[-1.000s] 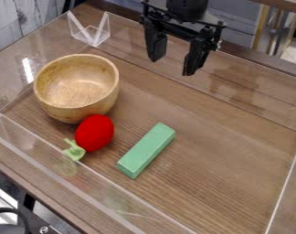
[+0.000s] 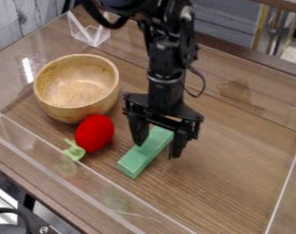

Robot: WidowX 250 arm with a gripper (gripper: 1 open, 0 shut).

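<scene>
My black gripper (image 2: 163, 126) is low over the table, its fingers open on either side of the far end of a green rectangular block (image 2: 141, 161). The block lies flat and diagonal on the wooden table. A red object (image 2: 94, 132) with green leaves, like a toy vegetable, lies just left of the block. A wooden bowl (image 2: 75, 84) sits further left and back, beside the arm.
The wooden table (image 2: 236, 174) is clear on the right and toward the front. A small clear plastic item (image 2: 89, 27) is at the back left. Raised edges border the back and left.
The arm has come down and forward from the back of the table to the green block, its fingers now around the block's far end. The other objects have not visibly moved.
</scene>
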